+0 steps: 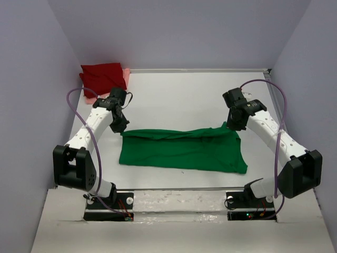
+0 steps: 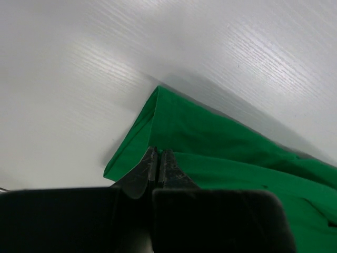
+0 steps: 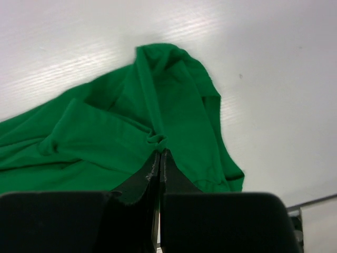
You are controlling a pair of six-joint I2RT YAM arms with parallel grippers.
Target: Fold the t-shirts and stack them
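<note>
A green t-shirt [image 1: 181, 154] lies across the front half of the table, its far edge partly doubled over toward the front. My left gripper [image 1: 124, 130] is at the shirt's far left corner. In the left wrist view the fingers [image 2: 169, 167] are closed on the green cloth. At the far right part of the shirt is my right gripper [image 1: 231, 127]. The right wrist view shows its fingers [image 3: 167, 167] pinching a small tuft of cloth. The shirt's layers under both grippers are partly hidden in the top view.
A dark red folded shirt [image 1: 103, 77] rests on a pink one [image 1: 126, 76] at the back left. The white table [image 1: 174, 100] is otherwise clear behind the green shirt. Grey walls stand left, right and behind.
</note>
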